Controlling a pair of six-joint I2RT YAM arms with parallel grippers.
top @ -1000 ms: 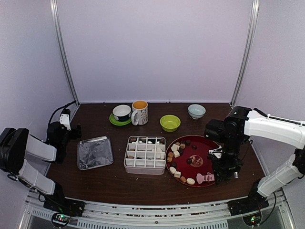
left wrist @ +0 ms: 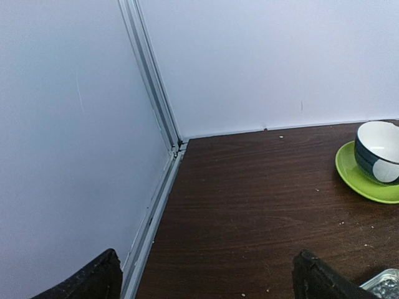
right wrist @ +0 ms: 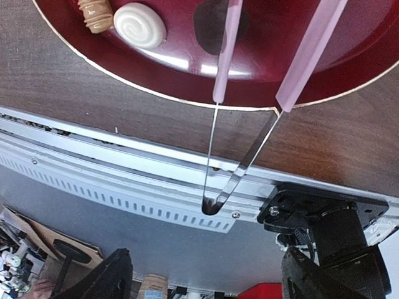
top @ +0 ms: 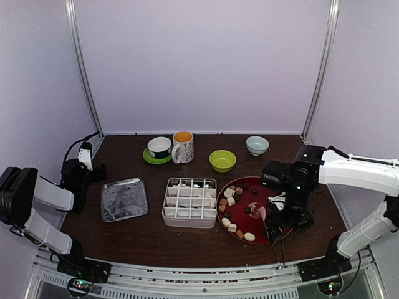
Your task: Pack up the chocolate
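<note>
A red plate (top: 233, 227) holds white, tan and dark chocolates along its left side. Pink-tipped metal tongs (right wrist: 302, 59) lie across its front right, steel ends out over the table edge. Above them my right gripper stands open and empty. A white divided box (top: 189, 208) with several pieces in its compartments sits left of the plate, and a lidded-looking clear tray (top: 124, 199) lies further left. My left gripper is open at the table's left, away from the objects.
Behind stand a cup on a green saucer (top: 156, 159), an orange-rimmed mug (top: 183, 149), a green bowl (top: 222, 161) and a pale blue bowl (top: 257, 145). The front left of the table is clear.
The tongs have swung from lying sideways to pointing toward the front edge. The right arm has shifted slightly toward the plate's middle. The left arm is unchanged.
</note>
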